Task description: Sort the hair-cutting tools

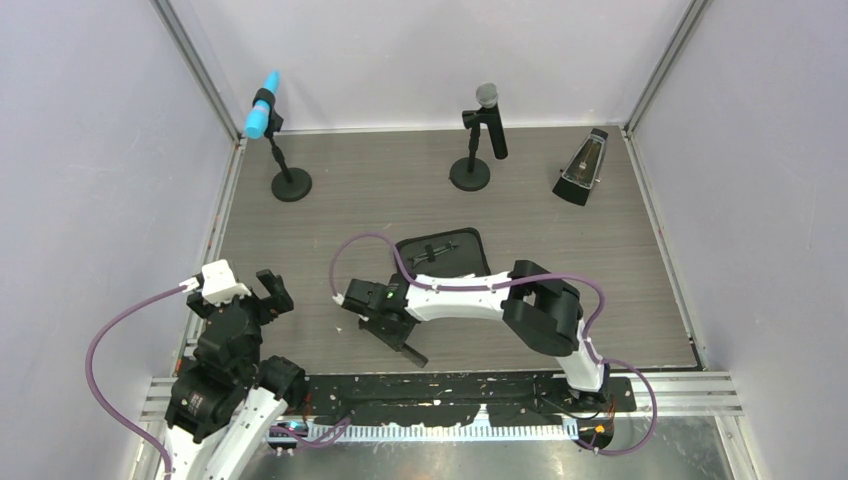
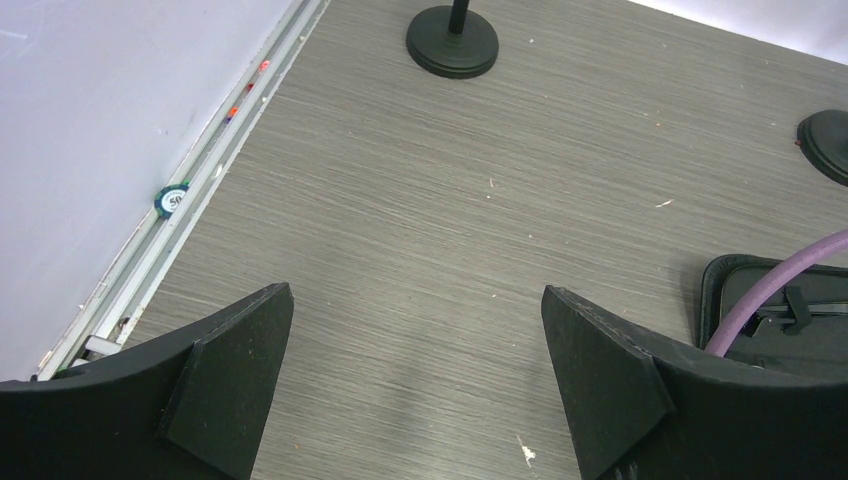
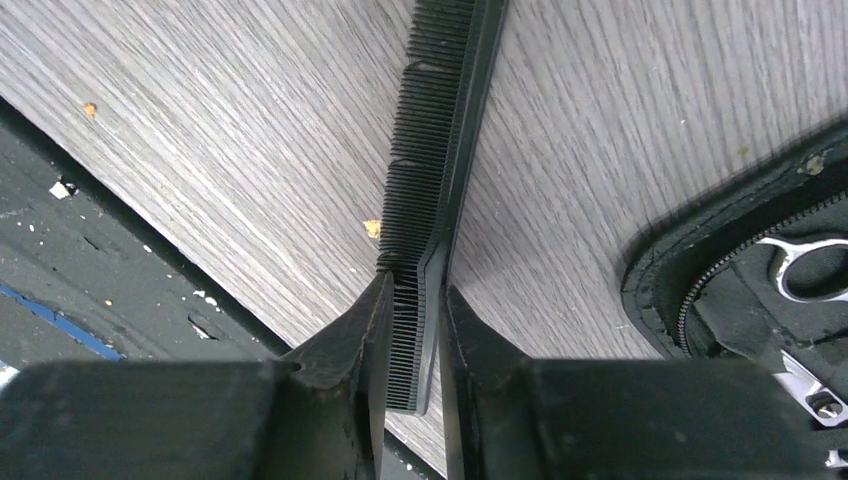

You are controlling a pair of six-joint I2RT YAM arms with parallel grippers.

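A black comb [image 3: 430, 140] lies low over the grey table in the right wrist view, with my right gripper at its lower end, fingertips close together on either side of it; whether they grip it is hard to tell. In the top view the comb [image 1: 410, 352] pokes out below that gripper. A black zippered case [image 1: 468, 245] holds silver scissors [image 3: 812, 240] and other tools, partly hidden by the right arm. My left gripper is open and empty at the table's left front.
Two microphone stands [image 1: 292, 185] [image 1: 470, 175] and a metronome [image 1: 580, 170] stand at the back. Purple hoses loop over both arms. The table's left middle is clear. The front edge is close to the comb.
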